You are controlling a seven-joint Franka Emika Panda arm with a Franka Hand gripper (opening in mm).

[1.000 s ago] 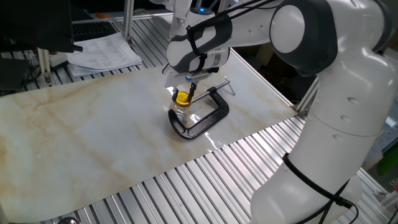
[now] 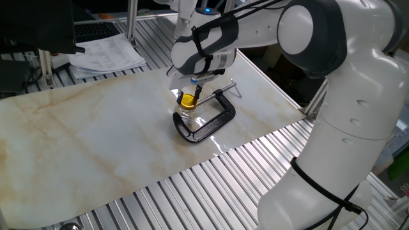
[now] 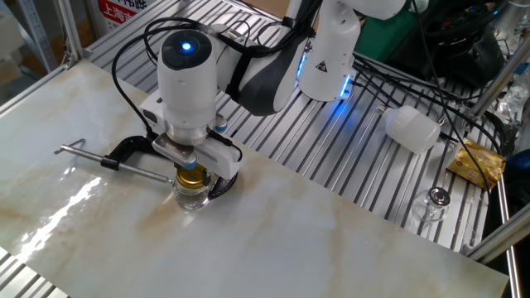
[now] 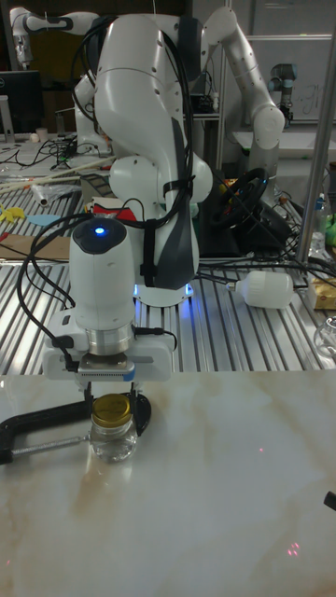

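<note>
A clear jar [image 3: 192,199] with a gold-yellow lid [image 2: 188,101] stands upright on the marble-patterned board. My gripper [image 4: 111,400] points straight down over it, one finger on each side of the lid. No gap shows between the fingers and the lid's edges, so it looks shut on the lid. A black C-clamp [image 2: 213,126] with a silver screw rod [image 3: 124,167] lies flat around the jar. The screw's end reaches the jar's side. Where the clamp's other jaw meets the glass is partly hidden by my hand and the jar.
The marble-patterned board [image 2: 77,140] is mostly bare. On the slatted table beside it are a small glass jar [image 3: 431,205], a white bulb-shaped object [image 3: 411,129] and a gold packet [image 3: 478,164]. A stack of papers [image 2: 107,57] lies beyond the board.
</note>
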